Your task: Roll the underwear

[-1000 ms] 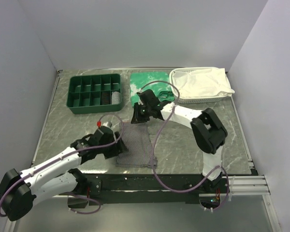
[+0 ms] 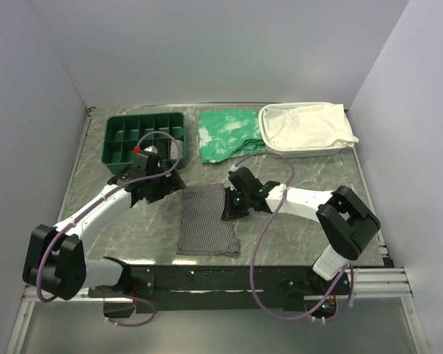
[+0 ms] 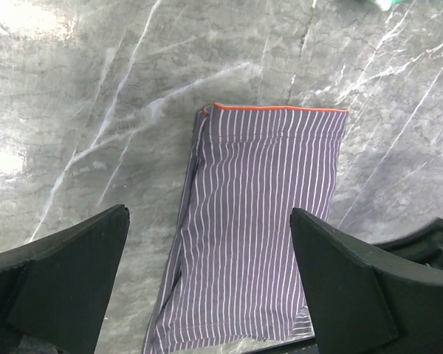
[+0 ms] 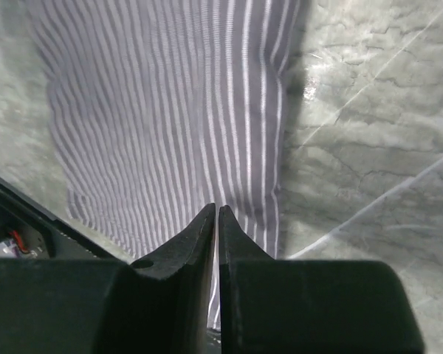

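The striped grey underwear (image 2: 203, 225) lies flat and folded lengthwise on the marble table, its orange-edged band at the back in the left wrist view (image 3: 251, 199). My left gripper (image 2: 173, 179) hovers at its back-left corner, open with nothing between its fingers. My right gripper (image 2: 227, 210) is over the right edge; in the right wrist view its fingertips sit close together over the stripes (image 4: 133, 125), and whether cloth is between them cannot be told.
A green divided box (image 2: 122, 140) is at back left, a green cloth (image 2: 225, 129) at back centre, a white basket with white cloths (image 2: 306, 129) at back right. The table's front edge lies below the underwear.
My left gripper has moved back toward the underwear's far corner. My right gripper has moved forward and right along its right edge.
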